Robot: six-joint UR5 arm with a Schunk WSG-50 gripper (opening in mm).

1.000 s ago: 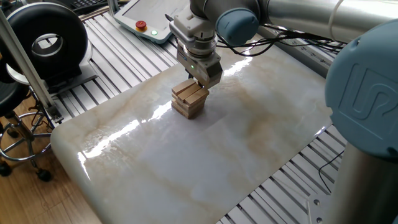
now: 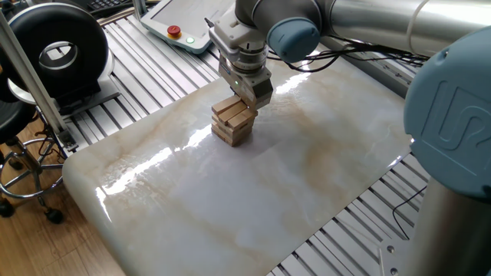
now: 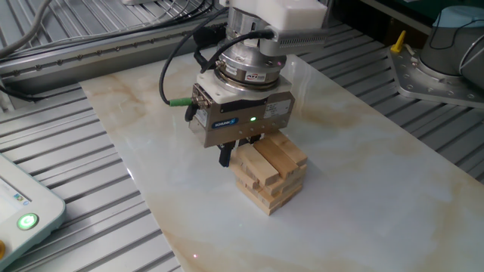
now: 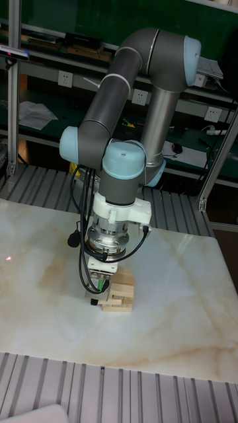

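Observation:
A short stack of pale wooden blocks [image 3: 270,189] stands on the marbled board, its layers laid crosswise and slightly uneven. Several blocks lie side by side in its top layer, with a gap showing between two of them. Right against one side of the stack is my gripper [image 3: 240,149], pointing down, its black fingers [image 3: 224,156] at about the height of the upper layers. One finger is plain in exterior view 2; the other is partly covered by the blocks. Whether a block end sits between them cannot be made out. From exterior view 1 the stack [image 2: 232,126] hides the fingertips.
Around the stack the glossy board [image 2: 192,207] is clear. A teach pendant [image 2: 180,23] with a red button lies on the slatted table at the far side. Dark cables [image 4: 88,240] hang along the wrist.
My gripper has shifted very slightly beside the stack, and its dark finger shows less in exterior view 1. The block stack has not visibly moved.

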